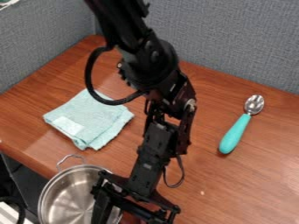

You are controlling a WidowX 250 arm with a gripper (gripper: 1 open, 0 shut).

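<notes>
The black arm reaches down from the top to my gripper [131, 201], which sits low in view over the right side of a steel pot [61, 201] at the bottom left. The gripper's fingers are dark and overlap the pot and each other, so whether they are open or shut, or hold anything, I cannot tell. A small reddish patch shows beneath them.
A folded pale blue cloth [86, 119] lies on the wooden table [246, 175] at the left. A spoon with a turquoise handle [233, 131] lies at the right. Grey panels [222, 35] border the back and left.
</notes>
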